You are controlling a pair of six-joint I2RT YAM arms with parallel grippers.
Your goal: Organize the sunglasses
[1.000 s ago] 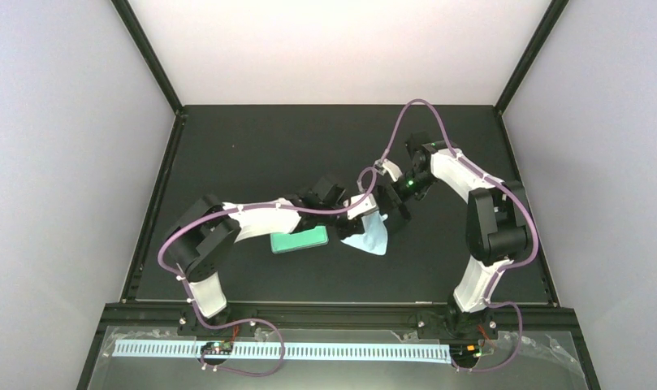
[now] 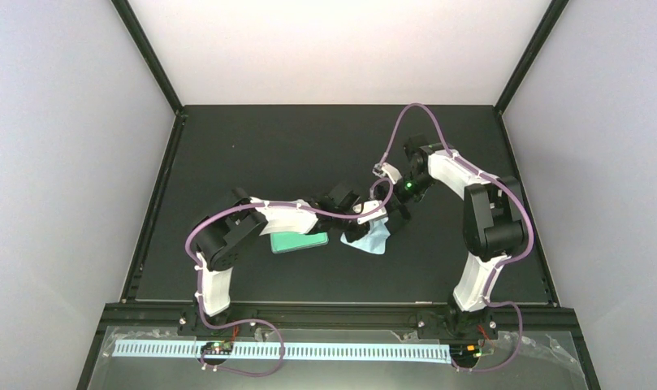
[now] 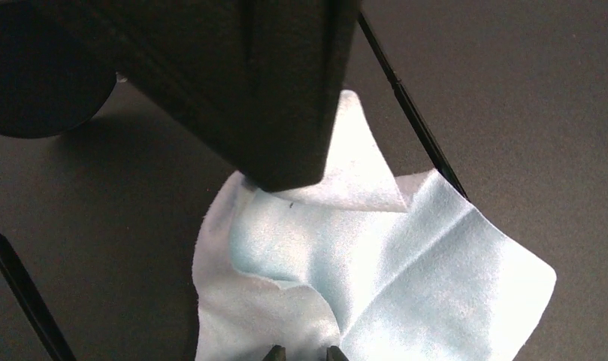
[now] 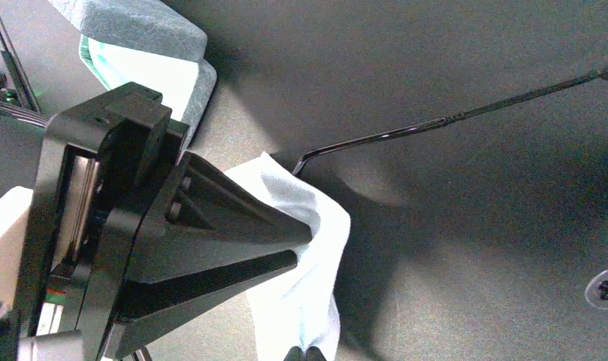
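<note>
A pale blue cloth (image 2: 372, 242) lies at the table's centre, partly under my left gripper. In the left wrist view, the cloth (image 3: 436, 278) is folded, with my left gripper low over it at the bottom edge; thin dark temples (image 3: 413, 113) of the sunglasses show either side. In the right wrist view, my right gripper is shut on the cloth (image 4: 300, 286). A sunglasses temple (image 4: 376, 137) runs beside the cloth. Much of the sunglasses is hidden by the grippers in the top view.
A green case (image 2: 296, 244) lies left of the cloth, partly beneath the left arm. The back and left of the dark table (image 2: 252, 146) are clear.
The left arm has moved right over the cloth since a second ago. The right arm has shifted only slightly.
</note>
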